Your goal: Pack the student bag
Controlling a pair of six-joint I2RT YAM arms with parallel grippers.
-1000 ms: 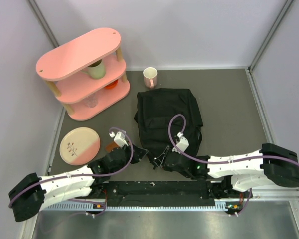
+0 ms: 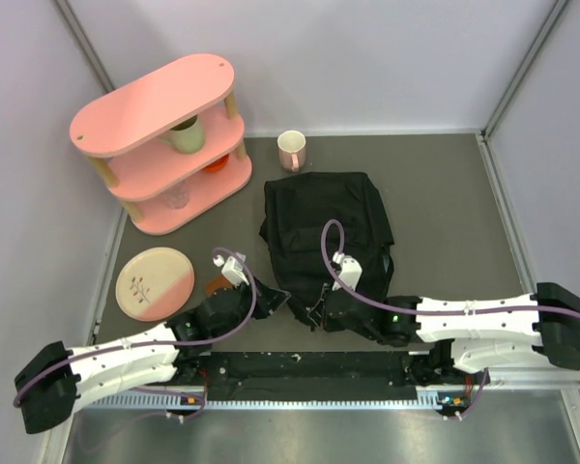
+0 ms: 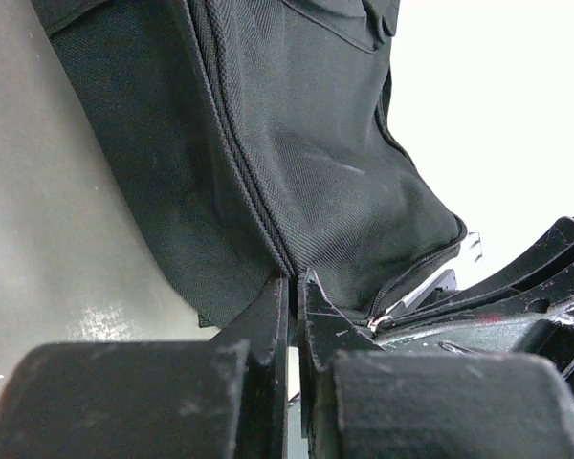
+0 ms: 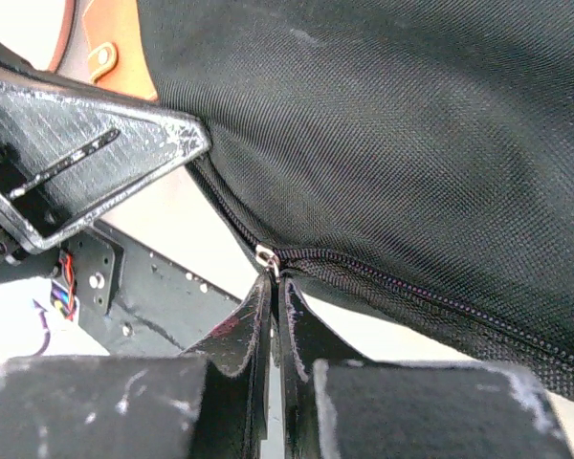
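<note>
The black bag (image 2: 324, 217) lies flat on the table, its zipped edge toward me. My left gripper (image 2: 286, 293) is shut at the bag's front left corner. In the left wrist view the zipper seam (image 3: 253, 182) runs right in between the left fingertips, which pinch the thin edge. My right gripper (image 2: 315, 315) is shut at the front edge. A small metal zipper pull (image 4: 267, 257) touches or sits just beyond the right fingertips (image 4: 265, 292) in the right wrist view; its thin black strap is pinched between them.
A pink shelf (image 2: 155, 106) at the back left holds a green cup (image 2: 187, 137) and smaller items. A pink mug (image 2: 292, 151) stands behind the bag. The plate (image 2: 155, 284) and a brown leather item (image 2: 216, 284) lie at left. The table's right side is clear.
My right gripper and arm have shifted a little to the right along the bag's front edge. The left gripper has stayed in place at the corner.
</note>
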